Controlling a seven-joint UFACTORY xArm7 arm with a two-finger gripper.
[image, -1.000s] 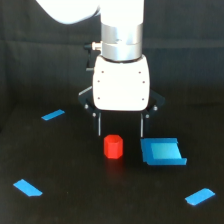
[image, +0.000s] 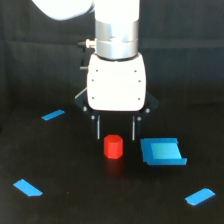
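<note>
A white robot arm comes down from the top centre, its gripper pointing down with two thin dark fingers spread apart, one each side above a red block. The block stands upright on the black surface, with nothing visibly gripping it. To its right lies a light blue square with darker blue edges, possibly a shallow tray.
Short blue strips lie on the dark surface at the back left, front left and front right. The rest of the surface is clear.
The gripper has shifted slightly left, and its fingers now stand a little closer together around the space above the red block. The block and blue square have not moved.
</note>
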